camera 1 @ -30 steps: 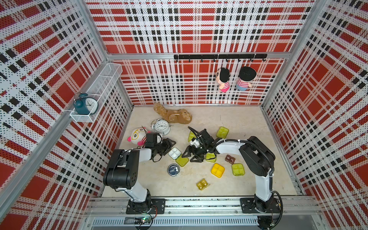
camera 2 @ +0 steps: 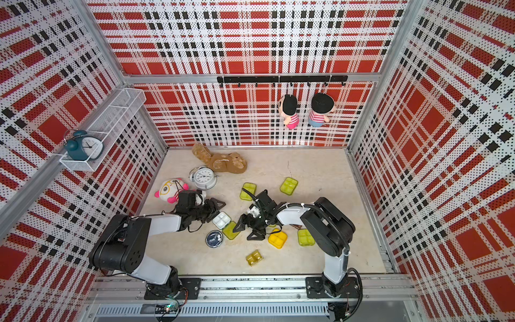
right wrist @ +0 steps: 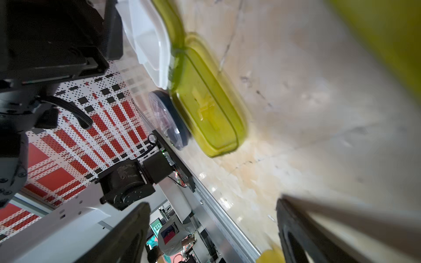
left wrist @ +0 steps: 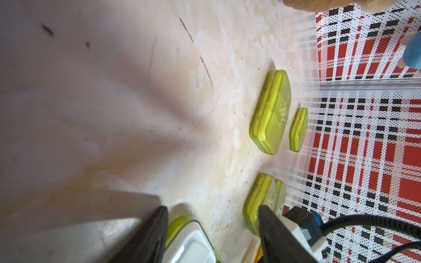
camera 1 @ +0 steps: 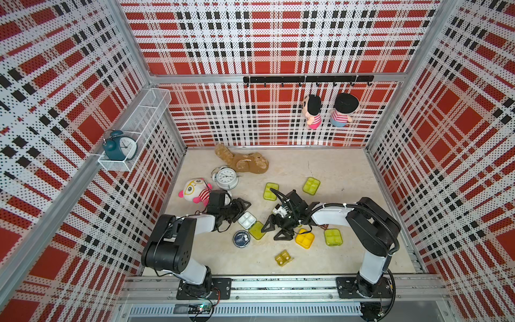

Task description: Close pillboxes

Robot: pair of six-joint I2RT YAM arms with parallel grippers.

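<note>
An open pillbox, with white tray [camera 1: 247,220] and yellow-green lid [camera 1: 256,229], lies between my grippers. My left gripper [camera 1: 237,210] stands open just left of it, empty. My right gripper [camera 1: 275,231] is open over the table right of the lid, empty. A dark round case [camera 1: 241,238] lies in front. Other pillboxes include green ones [camera 1: 271,190] [camera 2: 288,185] behind, a yellow one [camera 1: 304,240], a green one [camera 1: 333,237] at right and an amber one [camera 1: 283,258] at the front.
A white clock [camera 1: 226,178], an owl plush [camera 1: 195,190] and brown plush [camera 1: 249,162] occupy the back left. The back right of the table is mostly clear. The right arm partly hides a brown box.
The white-and-green pillbox has shifted slightly toward the front right since a second ago. My right gripper and arm have moved right and toward the front; the left moved slightly.
</note>
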